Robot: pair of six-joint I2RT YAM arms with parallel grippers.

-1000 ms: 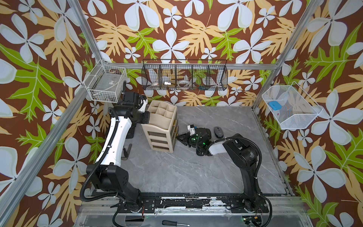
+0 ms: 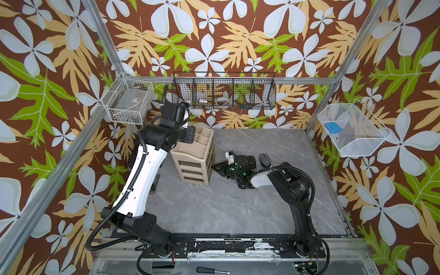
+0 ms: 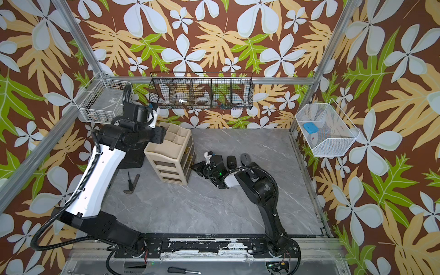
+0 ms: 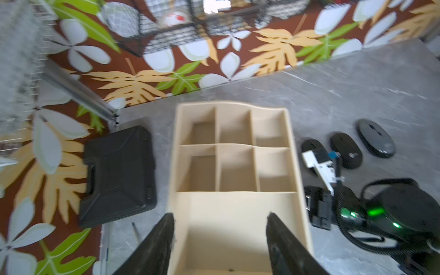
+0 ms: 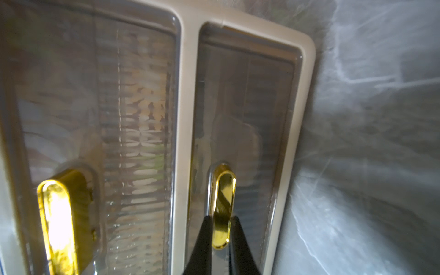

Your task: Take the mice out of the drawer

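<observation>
The beige drawer cabinet [image 2: 190,158] stands left of centre, its drawer side facing right. In the right wrist view my right gripper is shut on the gold handle [image 5: 224,188] of the end drawer [image 5: 256,91], whose front sits within the cabinet frame. Whether anything lies behind that clear front, I cannot tell. Above the cabinet, my left gripper is open with nothing held. Three dark mice rest on the table right of the cabinet: a grey mouse [image 4: 375,137], a black mouse [image 4: 346,150] and another black mouse [image 4: 313,145], partly covered by the right arm.
A black case [image 4: 119,176] lies left of the cabinet, with a hammer [image 3: 131,183] in front. Wire baskets hang around: a black basket [image 2: 224,94] at the back, a white basket [image 2: 130,103] left, another white basket [image 2: 355,130] right. Open table lies in front.
My left arm has risen and swung right and backward over the cabinet. The cabinet and my right gripper have shifted very slightly left since a second ago.
</observation>
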